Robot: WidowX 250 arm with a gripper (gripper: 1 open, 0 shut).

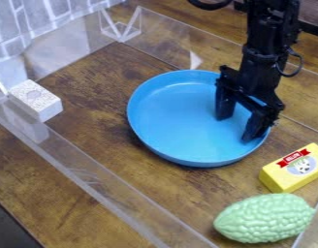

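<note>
The black gripper (247, 108) reaches down into the right half of a blue plate (174, 121), its dark fingers at or just above the plate's right inner rim. Whether they are open, shut or holding the rim is hard to tell in this view.
A yellow box (291, 170) lies right of the plate, with a green bumpy vegetable (263, 217) below it. A white speckled block (35, 100) sits at the left. Clear plastic walls border the wooden surface, which is bare at lower left.
</note>
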